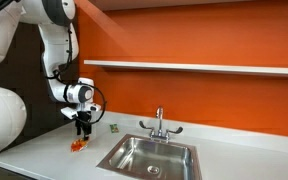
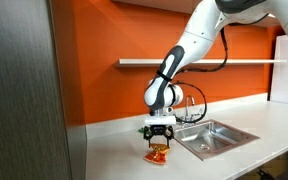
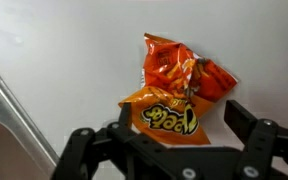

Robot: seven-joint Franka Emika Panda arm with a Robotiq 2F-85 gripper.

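An orange snack bag [image 3: 174,92] with yellow lettering lies crumpled on the white counter. In the wrist view my gripper is open, its dark fingers spread to either side of the bag's lower part. From the side, the gripper [image 1: 84,130] points down just above the bag [image 1: 79,145]. The second exterior view also has the gripper [image 2: 161,136] low over the bag [image 2: 157,154]. Whether the fingertips touch the bag cannot be made out.
A steel sink [image 1: 152,158] with a faucet [image 1: 160,124] lies to the right of the bag. A small green item [image 1: 114,128] rests near the back wall. Above runs a white shelf [image 1: 194,68]. Counter beyond the sink is clear.
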